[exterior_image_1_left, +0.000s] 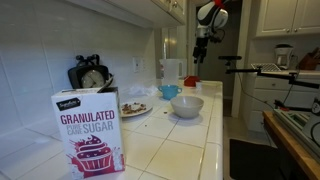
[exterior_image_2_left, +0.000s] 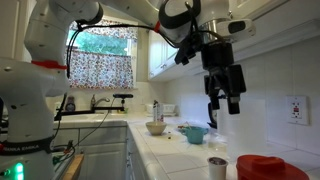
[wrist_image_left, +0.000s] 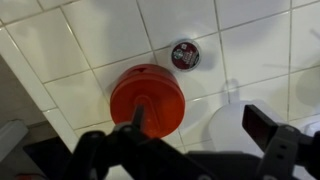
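High over the counter's far end, my gripper (exterior_image_2_left: 223, 101) points down. It is open, its dark fingers (wrist_image_left: 259, 127) spread wide with nothing between them in the wrist view. Below it lie a red round lidded pot (wrist_image_left: 147, 98) and a small can (wrist_image_left: 185, 55), which stands beside the pot. A white roll-like object (wrist_image_left: 232, 130) is at the right, partly behind a finger. In exterior view 2 the red pot (exterior_image_2_left: 268, 167) is at the lower right, with the white-sided can (exterior_image_2_left: 217, 168) to its left.
Along the counter stand a grey bowl (exterior_image_1_left: 187, 106), a teal cup (exterior_image_1_left: 169, 91), a plate with food (exterior_image_1_left: 135, 109), a sugar box (exterior_image_1_left: 92, 133) and a dark clock (exterior_image_1_left: 89, 74). A tiled wall bounds one side. Bare tile (exterior_image_1_left: 182, 150) fills the near counter to the right of the sugar box.
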